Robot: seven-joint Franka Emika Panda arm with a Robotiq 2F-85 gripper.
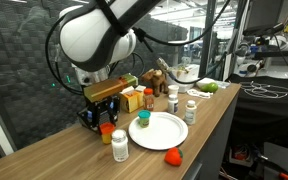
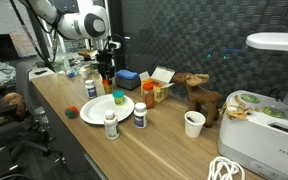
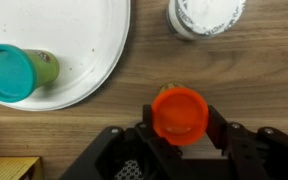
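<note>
An orange-lidded container [image 3: 180, 112] stands between the dark fingers of my gripper, which is shut on it. From the side, the same orange container [image 1: 106, 131] shows below the gripper [image 1: 106, 122], near the left part of the table. Whether its base touches the wood cannot be told. In the second exterior view, the arm reaches down to the container [image 2: 106, 84] at the far end of the table; the fingers are small there.
A white-lidded bottle [image 1: 120, 147] stands close beside the container. The white plate [image 1: 166, 132] carries a teal-topped cup [image 3: 8, 73]. A toy strawberry [image 1: 173, 157], other bottles and boxes lie around it. Bare wood lies at the front left.
</note>
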